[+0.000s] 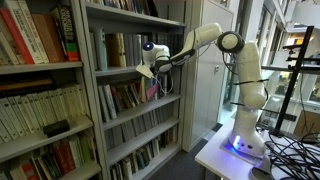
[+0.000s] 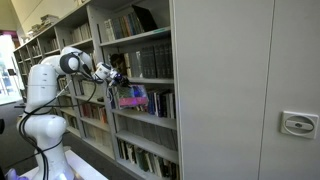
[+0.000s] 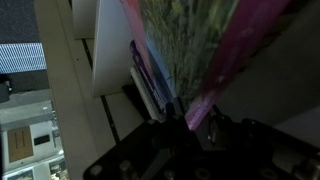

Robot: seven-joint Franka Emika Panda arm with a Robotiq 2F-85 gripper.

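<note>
A thin book with a pink border and a green-and-brown cover (image 3: 190, 45) fills the upper middle of the wrist view. Its lower end runs down between the dark fingers of my gripper, which is shut on it. In exterior view 2 the pink book (image 2: 131, 99) shows in front of the bookcase, just below the gripper (image 2: 119, 80). Exterior view 1 has the gripper (image 1: 146, 71) at an upper shelf, with a bit of pink (image 1: 152, 91) beneath it. Whether the book touches the shelf is too dark to tell.
Rows of books (image 2: 155, 62) fill the shelves around the gripper. A shelf board (image 1: 145, 106) runs below it. A white table (image 1: 222, 157) stands by the arm's base, and a plain cabinet side (image 2: 235, 100) closes off the right.
</note>
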